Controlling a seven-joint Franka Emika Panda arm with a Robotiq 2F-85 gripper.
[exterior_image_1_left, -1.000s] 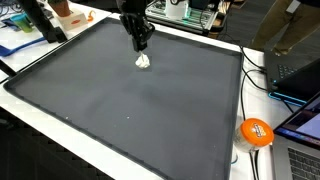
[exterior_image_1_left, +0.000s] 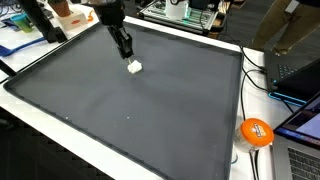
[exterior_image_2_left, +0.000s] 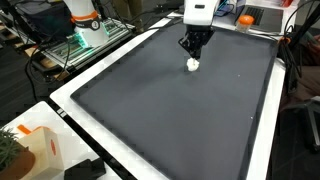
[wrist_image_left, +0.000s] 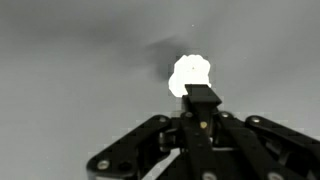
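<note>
A small white piece (exterior_image_1_left: 135, 67) with a lobed edge hangs below my gripper (exterior_image_1_left: 129, 58) over the grey board (exterior_image_1_left: 150, 105), near its far side. Its top meets my fingertips in exterior view 2, where the piece (exterior_image_2_left: 193, 64) looks bright and crumpled. In the wrist view the white piece (wrist_image_left: 190, 72) sticks out beyond the black fingers (wrist_image_left: 201, 96), which are closed together on it. A soft dark shadow lies beside it on the board, the white piece apparently a little off the surface. What the piece is made of cannot be told.
An orange-topped container (exterior_image_1_left: 254, 133) stands past the board's right edge, beside a laptop (exterior_image_1_left: 297, 158). Along the far left sit tools and clutter (exterior_image_1_left: 20, 35). Apart from the white piece, the board is bare.
In exterior view 1 my gripper has shifted left along the board's far side. The white piece has travelled left with it.
</note>
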